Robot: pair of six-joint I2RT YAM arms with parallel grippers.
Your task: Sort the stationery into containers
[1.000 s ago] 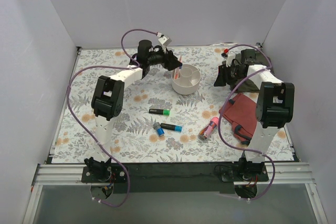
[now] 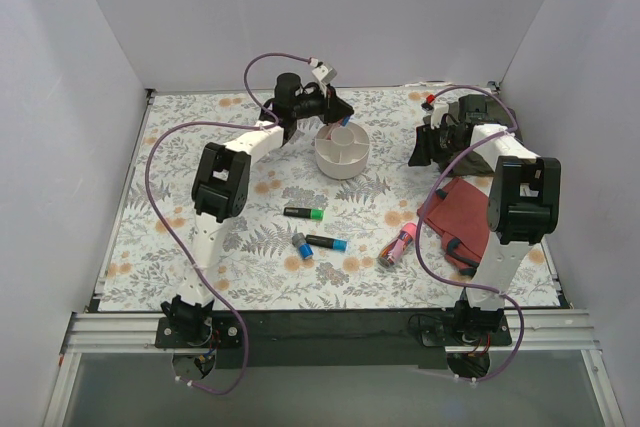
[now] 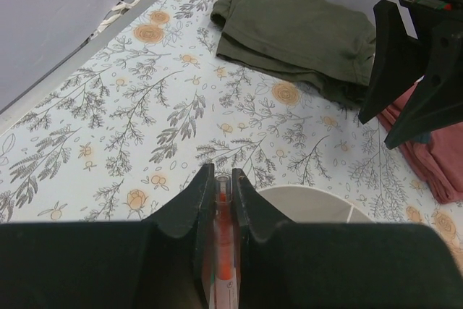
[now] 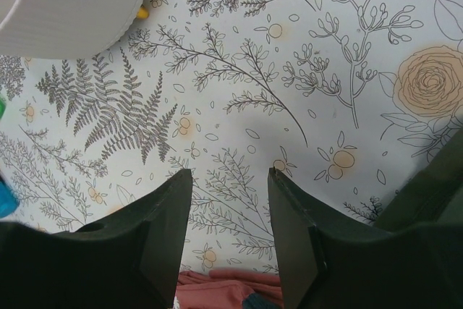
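A slim red-orange pen (image 3: pixel 225 269) stands upright between the fingers of my left gripper, which is shut on it near its upper end. From above, that gripper (image 2: pixel 340 110) is at the back edge of the round white divided pot (image 2: pixel 342 169). The pen's lower part reaches toward the pot's back-left side; whether its tip is inside a compartment, I cannot tell. My right gripper hangs open over bare tablecloth to the pot's right, nothing between its fingers.
Two dark tubes, one green-ended (image 2: pixel 303 213) and one blue-ended (image 2: pixel 326 243), lie in front of the pot beside a small blue bottle (image 2: pixel 302 246). A pink-and-clear container (image 2: pixel 397 245) lies right of them. Red cloth (image 2: pixel 465 212) and green cloth (image 4: pixel 427 193) cover the right side.
My left gripper has moved right, near the pot's back edge. The right arm looks unmoved.
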